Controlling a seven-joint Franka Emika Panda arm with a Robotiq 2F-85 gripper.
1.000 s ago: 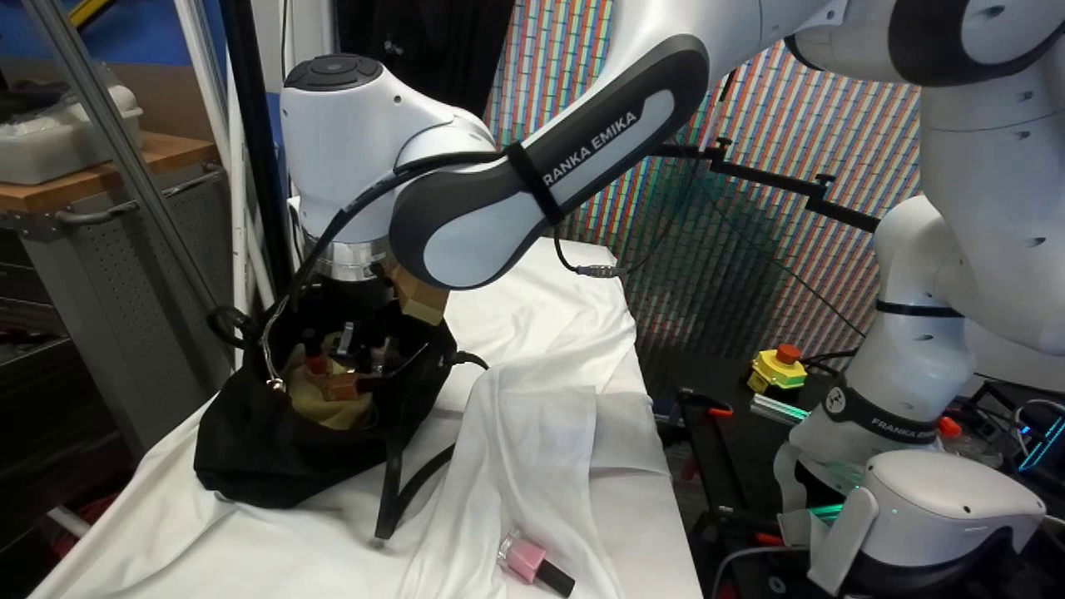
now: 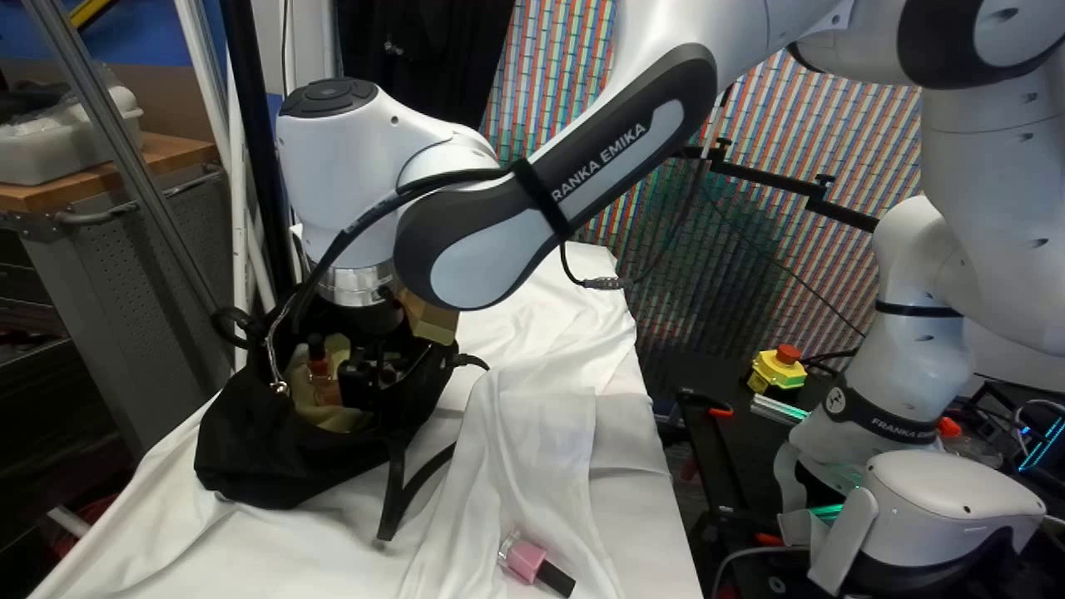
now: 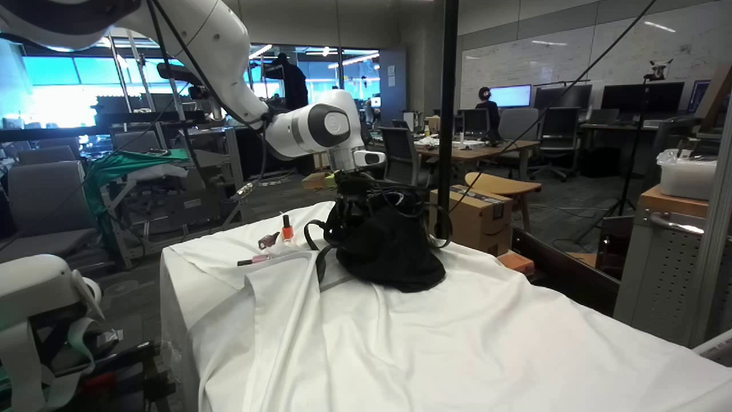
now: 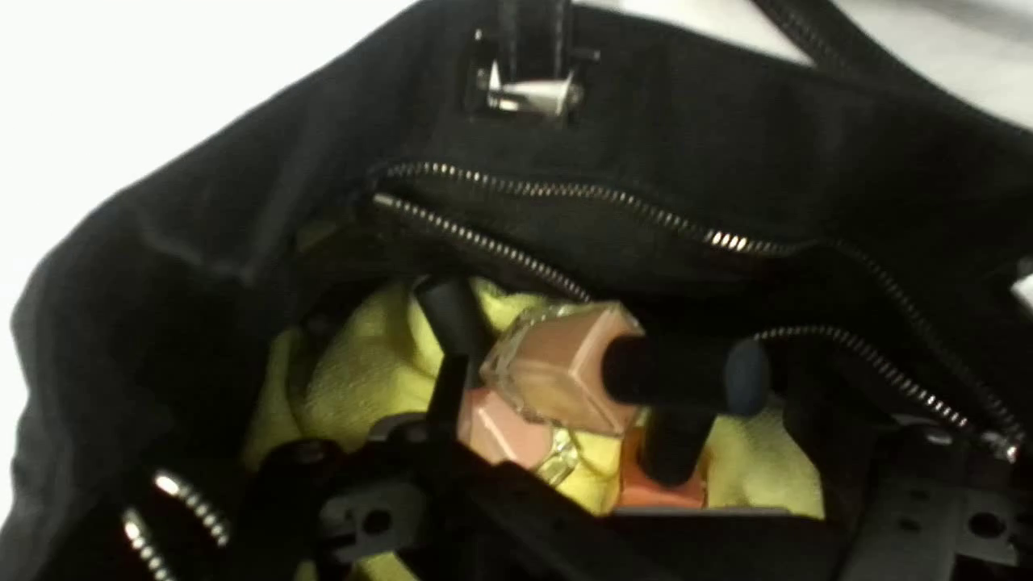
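A black zippered bag (image 2: pixel 289 449) stands open on the white cloth, with yellow fabric (image 4: pixel 373 368) inside. On that fabric lie nail polish bottles: a peach bottle (image 4: pixel 562 363) with its black cap pointing right, a pink bottle (image 4: pixel 503 426) and an orange bottle (image 4: pixel 658 489). My gripper is inside the bag's mouth, open, its dark fingers spread apart around the lower part of the wrist view. Their tips are hard to make out against the black bag. A pink polish bottle (image 2: pixel 523 557) with a black cap lies outside, on the cloth.
In exterior view 2, a red-orange bottle (image 3: pixel 286 229) stands and a dark bottle (image 3: pixel 268 240) lies beside the bag. Bag straps (image 2: pixel 395 489) trail over the cloth (image 2: pixel 539 439). A dark pole (image 3: pixel 449 103) rises close behind the bag. The cloth is clear in front.
My arm has come down slightly, putting the gripper deeper in the bag. In exterior view 1 it now covers an orange-brown bottle visible before. The pink bottle outside has not moved.
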